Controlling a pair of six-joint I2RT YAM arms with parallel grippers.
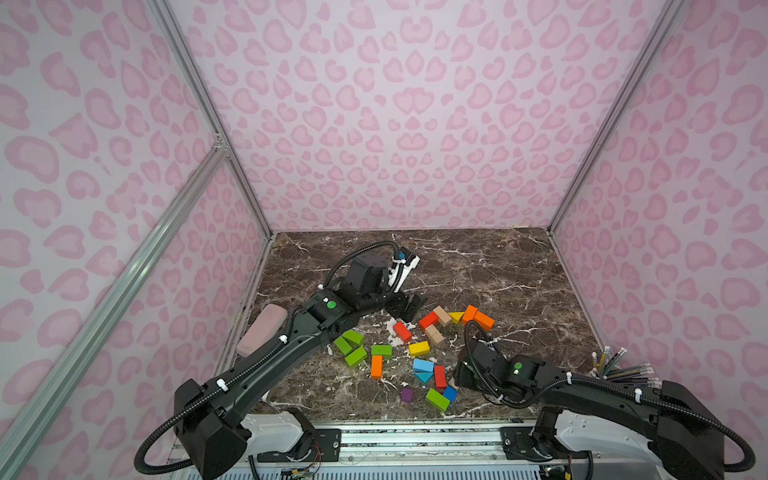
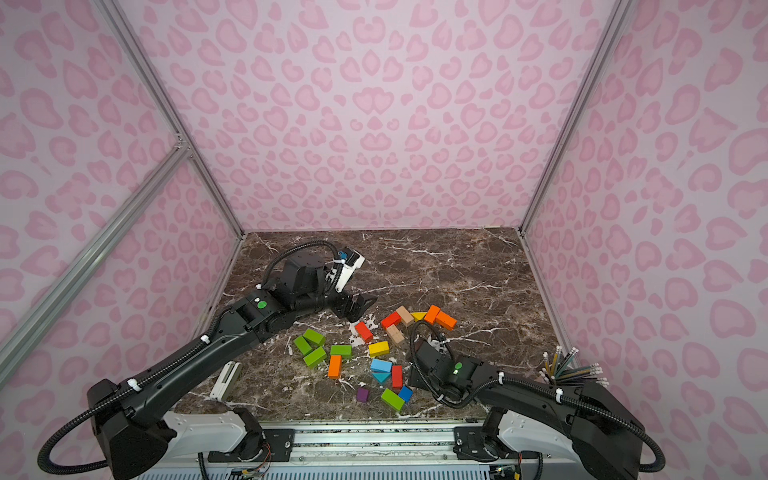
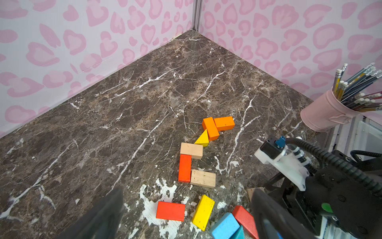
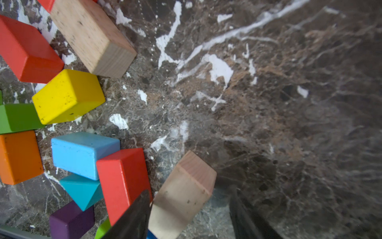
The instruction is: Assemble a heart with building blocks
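A partial outline of orange, yellow triangular, natural wood and red blocks lies mid-table. My left gripper is open above the table, left of that outline, with nothing seen between its fingers. In the right wrist view my right gripper is low over a natural wood block, fingers apart on either side of it; contact is unclear. Loose blocks lie around it: light blue, red, yellow, teal, purple. Several green blocks lie at the left.
A pink pencil cup stands at the right side. A pink object lies at the far left. The back of the table and the area right of the orange blocks are clear.
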